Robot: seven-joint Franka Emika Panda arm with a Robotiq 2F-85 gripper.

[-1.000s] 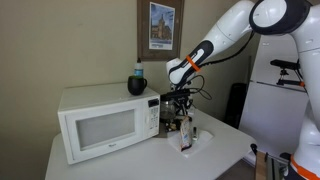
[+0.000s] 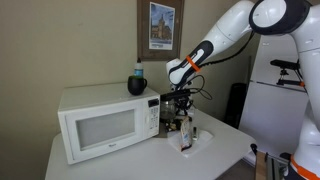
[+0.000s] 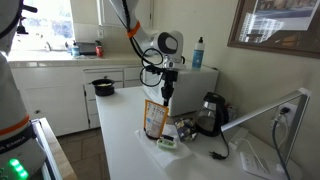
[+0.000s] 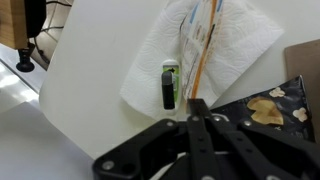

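Note:
My gripper is shut, and nothing shows clearly between its fingers. In the second exterior view it points down at the upper corner of an upright, orange-edged package (image 3: 155,119). From the wrist, the package (image 4: 200,45) appears as a thin shape whose orange edge runs up to the fingertips; whether they touch cannot be told. Beneath it lies a white paper towel (image 4: 145,65). A small green item with a black end (image 4: 168,85) rests on that towel, beside the package.
A dark patterned packet (image 4: 270,108) lies near the gripper. A glass kettle stands close behind the package, and a white microwave (image 2: 105,125) occupies the counter. A black pot (image 3: 103,87) sits farther off. The white table (image 3: 110,145) has free room in front.

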